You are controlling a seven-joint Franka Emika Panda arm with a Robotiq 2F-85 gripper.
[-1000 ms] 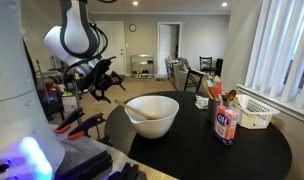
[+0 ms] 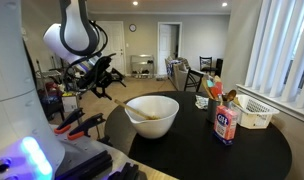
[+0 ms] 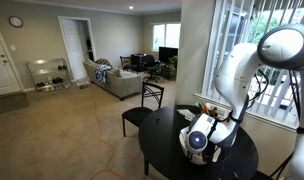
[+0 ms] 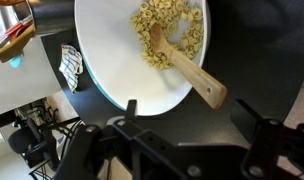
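A white bowl (image 2: 157, 118) stands on the dark round table, and a wooden spoon (image 2: 137, 109) leans in it with its handle over the rim. Small tan, ring-like pieces (image 4: 155, 25) lie inside the bowl in the wrist view, around the spoon's hidden head. My gripper is open above the bowl's edge, its fingers (image 4: 249, 118) spread wide. The end of the handle (image 4: 212, 94) shows near the gap between them, with neither finger seen touching it. From the side, the gripper (image 2: 113, 76) hangs above and left of the handle end.
A red and white carton (image 2: 225, 122) and a dark holder with utensils (image 2: 214, 104) stand right of the bowl. Behind them is a white basket (image 2: 254, 112). The table's front right (image 2: 247, 158) is bare.
My gripper has shifted only slightly over the last second and stays open. The bowl, spoon and carton have not moved.
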